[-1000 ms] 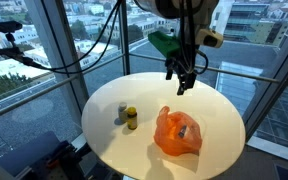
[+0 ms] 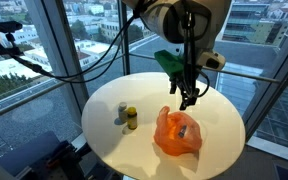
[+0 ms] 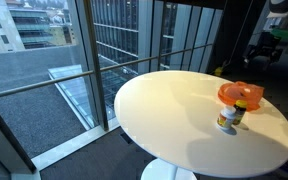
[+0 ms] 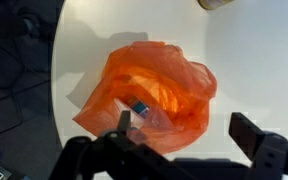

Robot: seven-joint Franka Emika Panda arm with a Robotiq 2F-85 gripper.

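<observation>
A crumpled orange plastic bag lies on the round white table, and its open mouth shows in the wrist view. Inside the bag is a small dark-and-light item, too unclear to name. My gripper hangs just above the bag, its fingers wide apart with nothing between them. In the wrist view the two dark fingers stand at either side of the lower edge, with the bag reaching down between them.
A white bottle and a dark bottle with a yellow cap stand close together beside the bag. Much of the white table is bare. Windows surround the room.
The gripper has come down and slightly to the right in exterior view 1, nearer the bag. The bag and the bottles have stayed put.
</observation>
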